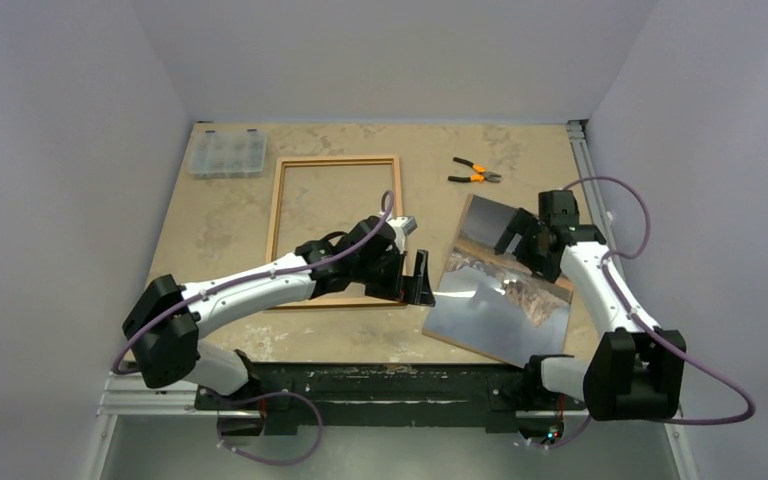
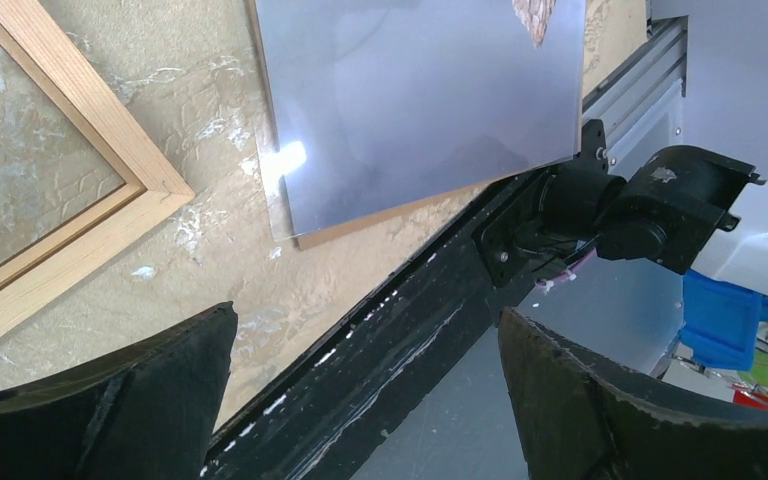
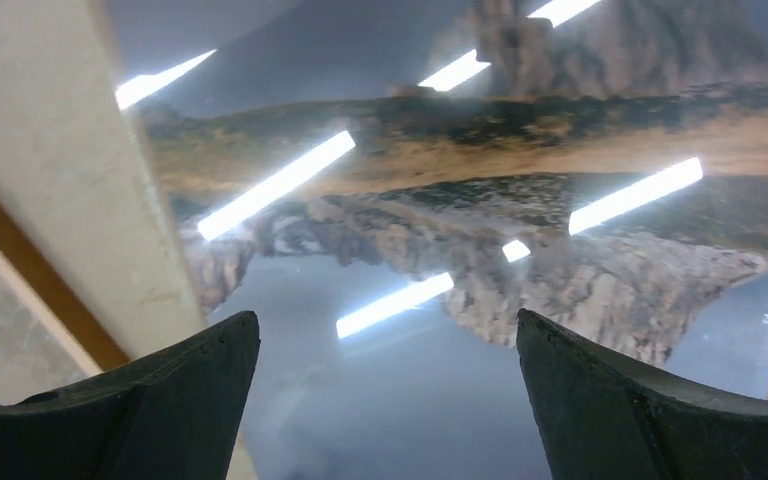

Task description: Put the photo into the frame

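The wooden frame (image 1: 338, 160), an empty rectangle, lies at the middle left of the table; its near right corner (image 2: 145, 195) shows in the left wrist view. To its right lies the landscape photo (image 1: 490, 310) under a clear, glossy sheet that sticks out past the backing at one corner (image 2: 278, 225). My left gripper (image 1: 418, 280) hangs open over the frame's right side and the gap beside the photo, with nothing between its fingers. Open and empty, my right gripper (image 1: 520, 240) is above the upper part of the photo, whose surface fills the right wrist view with reflections (image 3: 280, 185).
A clear divided box (image 1: 228, 154) stands at the back left. Orange-handled pliers (image 1: 475, 171) lie behind the photo. Bare table (image 1: 360, 340) is free along the front edge, and walls close in on both sides.
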